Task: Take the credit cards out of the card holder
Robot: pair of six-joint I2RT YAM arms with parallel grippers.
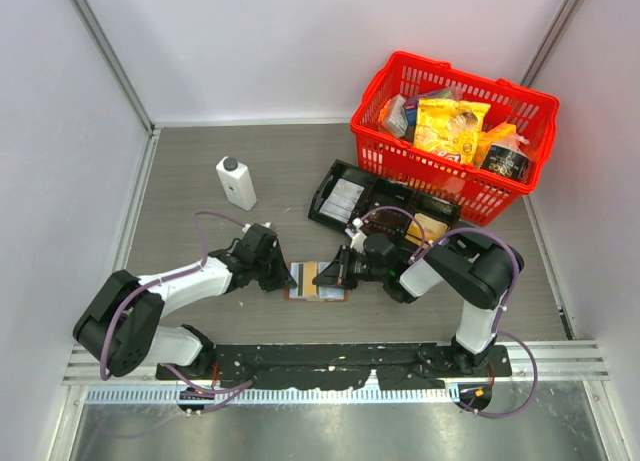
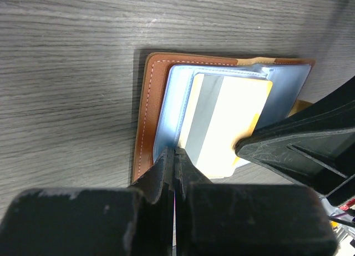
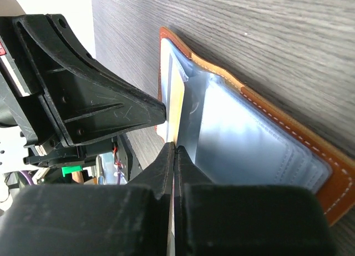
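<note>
The open card holder point(image 1: 330, 293) lies flat on the table between my grippers, brown stitched leather with light blue sleeves point(image 2: 166, 123). A card with a grey stripe point(image 2: 233, 111) sits in it, seen face-on in the left wrist view and edge-on in the right. My left gripper is shut, its tips at the left part of the holder by the card's edge. My right gripper is shut, its tips at the card's yellow edge. Whether anything thin is between either pair of fingertips does not show.
A black compartment case point(image 1: 340, 201) lies behind the right arm, with a red basket of packets point(image 1: 500, 196) at the back right. A white bottle point(image 1: 238, 186) stands at the back left. The table's left middle is clear.
</note>
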